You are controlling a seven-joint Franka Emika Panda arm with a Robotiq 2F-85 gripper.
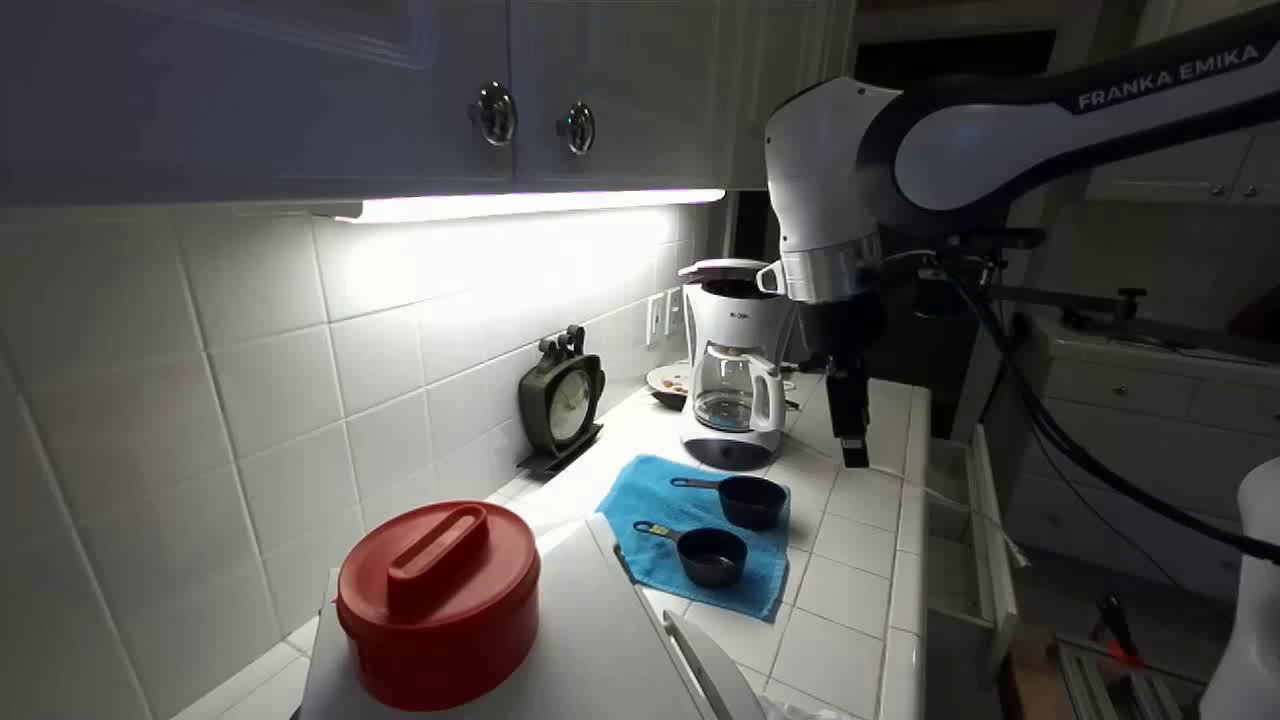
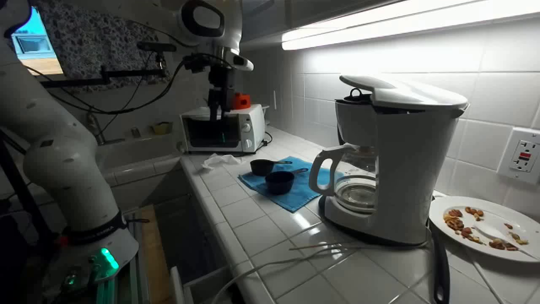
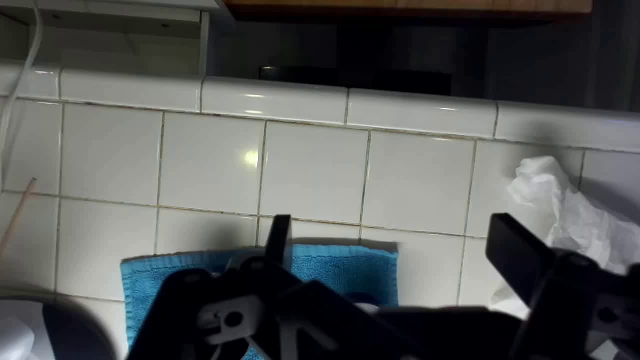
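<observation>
My gripper is open and empty, hanging well above the white tiled counter; in the wrist view its two fingers stand wide apart. On the counter lies a blue towel (image 1: pixel 642 560) bearing two dark measuring cups with handles. The nearer cup (image 1: pixel 711 557) in exterior view 1 has a yellow mark on its handle; the other cup (image 1: pixel 752 502) sits closer to the coffee maker (image 2: pixel 410 172). In the wrist view the towel (image 3: pixel 354 270) shows below the gripper, and its cups are mostly hidden by the gripper body.
A white toaster oven (image 2: pixel 255 129) carries a red lidded container (image 1: pixel 438 606). Crumpled white paper (image 3: pixel 552 198) lies near the counter edge. Beside the coffee maker is a plate (image 2: pixel 440 207) with nuts. An open drawer (image 1: pixel 990 540) juts out below. Bare tiles lie along the counter's front.
</observation>
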